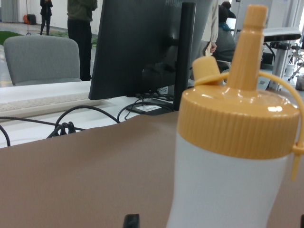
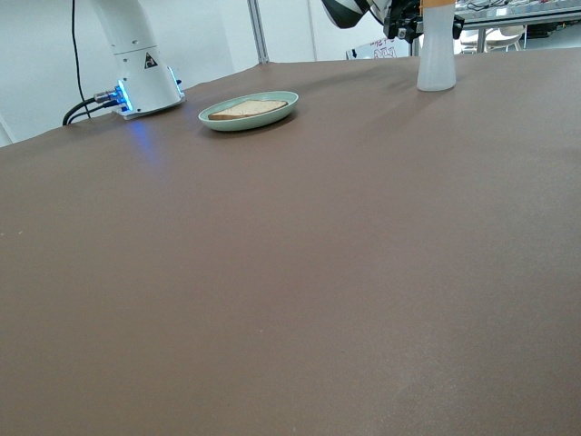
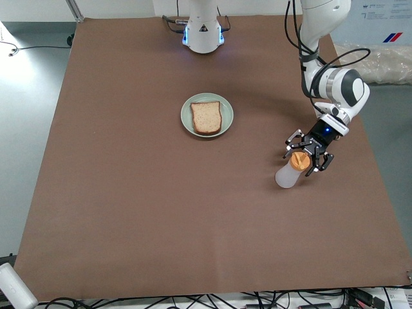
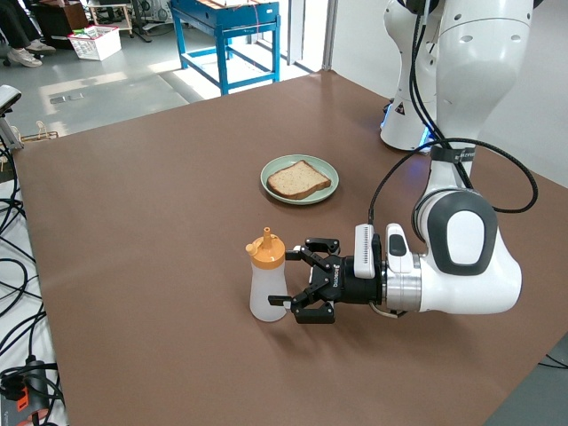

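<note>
A squeeze bottle (image 3: 288, 174) with white body and orange cap stands upright on the brown table; the top view shows its lower body (image 2: 436, 64), the right view shows it whole (image 4: 266, 289). My gripper (image 3: 298, 156) stands open at the bottle, its fingertips reaching toward it from the arm side. In the wrist view the bottle's cap (image 1: 237, 124) fills the right half, with dark fingertips at the bottom edge. A pale green plate (image 3: 206, 131) holds a slice of bread (image 3: 206, 117), left of and behind the bottle.
The brown table (image 3: 193, 212) is largely clear. My arm's white base (image 3: 203, 32) stands at the back. Cables lie along the front edge, and a monitor (image 1: 133, 52) is beyond the table in the wrist view.
</note>
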